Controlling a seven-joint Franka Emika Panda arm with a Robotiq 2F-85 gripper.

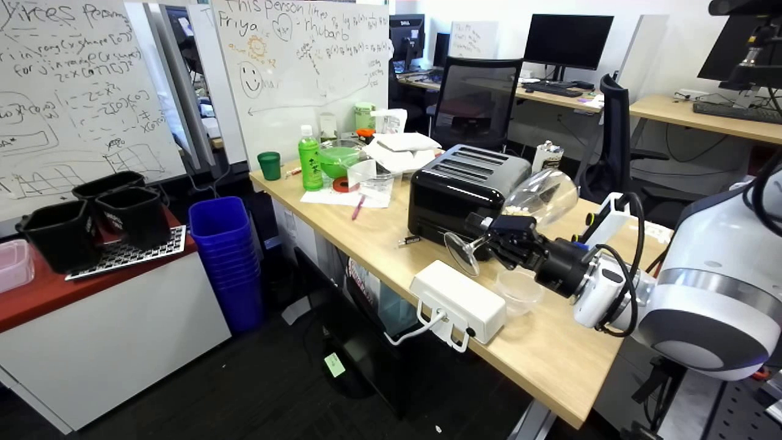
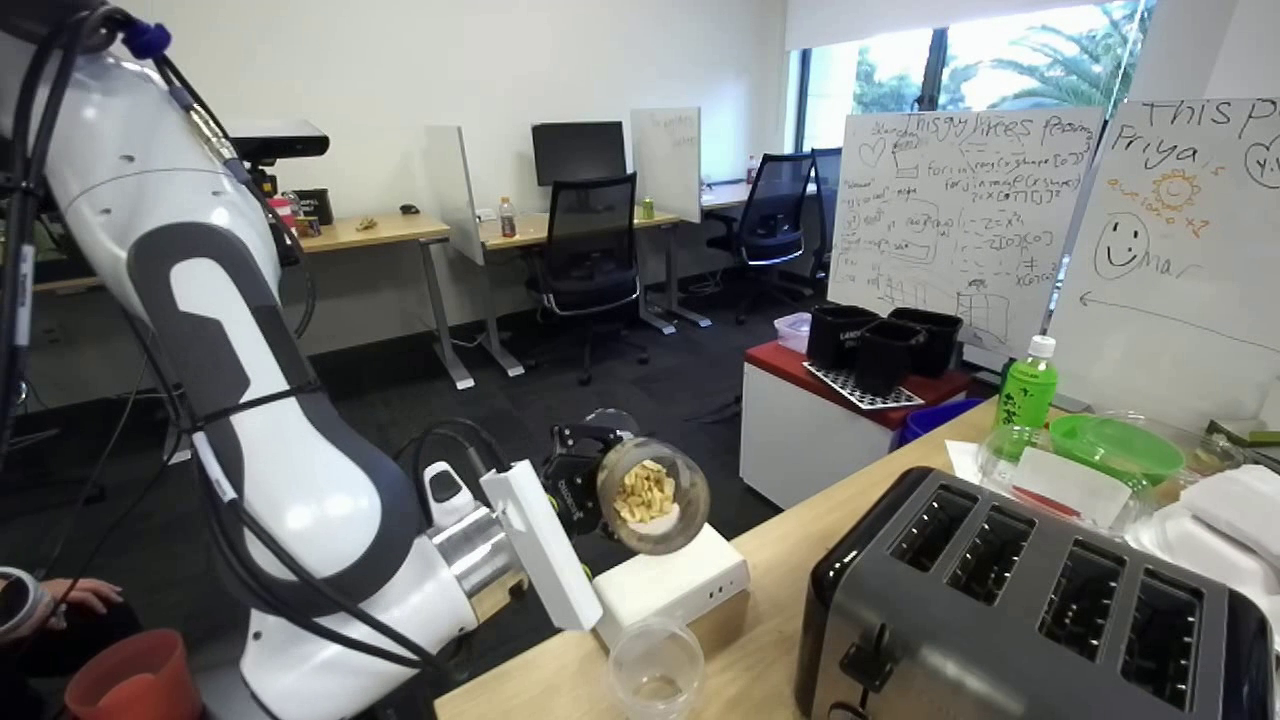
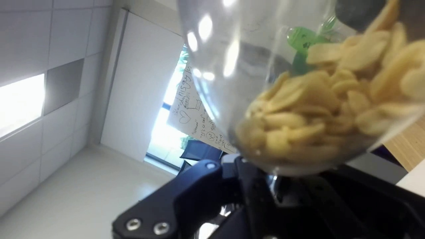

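Observation:
A clear stemmed glass (image 1: 544, 197) with pale nut-like pieces (image 2: 644, 493) in its bowl is held in the air by my gripper (image 1: 496, 233), which is shut on the stem. The glass leans well over, its foot (image 1: 462, 254) toward the white box and its mouth facing up and away in exterior view 1. In the wrist view the pieces (image 3: 318, 107) lie along the lower side of the bowl, just past the black fingers (image 3: 255, 195). On the table below stands a clear plastic cup (image 2: 655, 667), with some contents at its bottom that I cannot make out.
A black toaster (image 1: 463, 190) stands close beside the glass. At the table's front edge lies a white box (image 1: 458, 299) with a cable. A green bottle (image 1: 311, 161), bowls and white containers (image 1: 401, 150) crowd the far end.

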